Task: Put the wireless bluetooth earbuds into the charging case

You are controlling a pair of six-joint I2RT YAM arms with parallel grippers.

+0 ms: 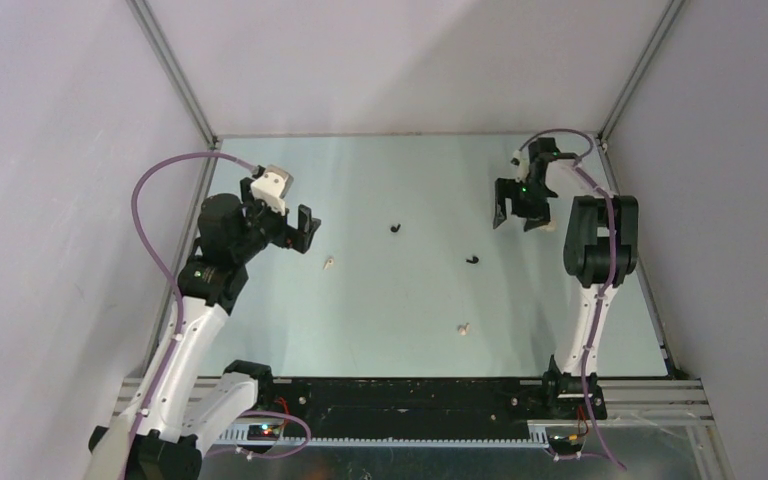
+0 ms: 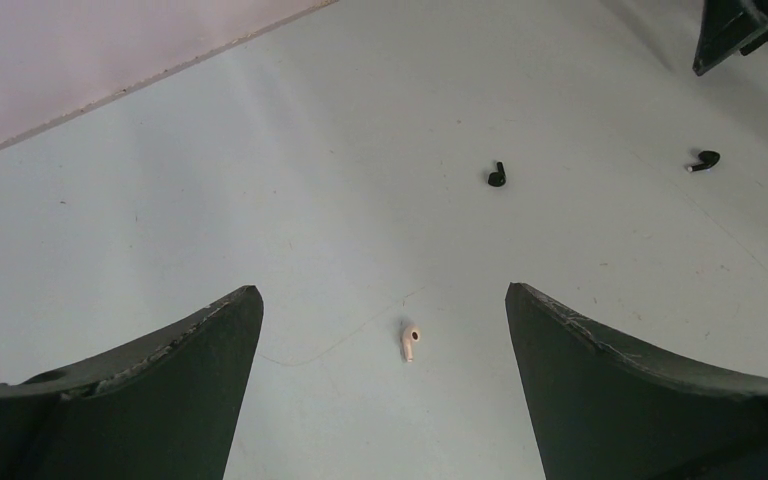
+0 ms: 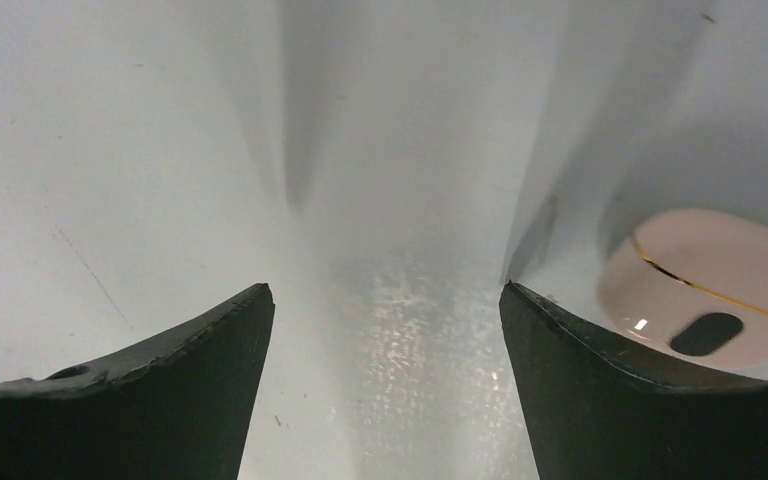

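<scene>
A pinkish-beige case (image 3: 700, 260) with a dark oval spot lies beside my right gripper (image 1: 510, 222), at its right finger in the right wrist view; the gap between these fingers is empty, the fingers apart. My left gripper (image 1: 305, 230) hangs open over the left side, holding nothing. Loose on the table are two black earbuds (image 1: 395, 228) (image 1: 472, 260) and two light earbuds (image 1: 328, 262) (image 1: 463, 329); the left wrist view shows a light earbud (image 2: 409, 342) between and beyond the open fingers.
The pale table (image 1: 390, 310) is mostly bare, bounded by white walls and metal rails. My two arms stand at its left and right sides.
</scene>
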